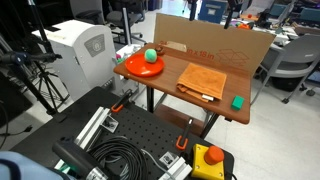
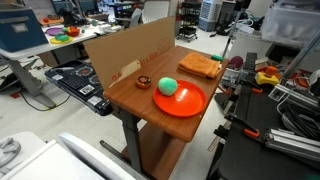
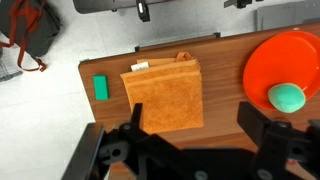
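Note:
My gripper is open, its two dark fingers wide apart in the wrist view with nothing between them. It hangs above the table, at the top edge of exterior view 1. Below it lies a folded orange cloth (image 3: 165,100) on the wooden table (image 1: 172,76). To the cloth's right in the wrist view is a red plate (image 3: 262,72), with a round green object (image 3: 287,97) on it. A small green block (image 3: 100,88) lies on the cloth's other side. Beyond the plate sits a brown ring-shaped object (image 2: 144,82).
A cardboard panel (image 1: 215,43) stands along the table's far edge. On the robot's black base is a yellow box with a red button (image 1: 208,160). Coiled black cables (image 1: 118,158) lie on the robot's base. Bare wood shows between cloth and plate.

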